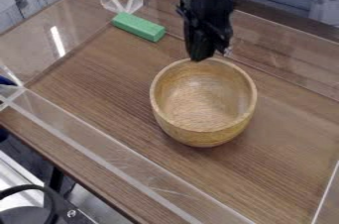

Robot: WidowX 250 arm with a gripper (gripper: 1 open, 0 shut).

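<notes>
A round wooden bowl (pixel 203 109) sits right of centre on the wooden table (pixel 93 99). A green block (pixel 138 26) lies at the upper left of it. The dark gripper (pixel 204 45) hangs just above the bowl's back rim, to the right of the green block; it looks shut, with nothing visible between its fingers.
Clear plastic strips run along the table's left and front edges, and a small clear piece (pixel 121 0) stands behind the green block. A black cable lies at the bottom left. The table's right part is clear.
</notes>
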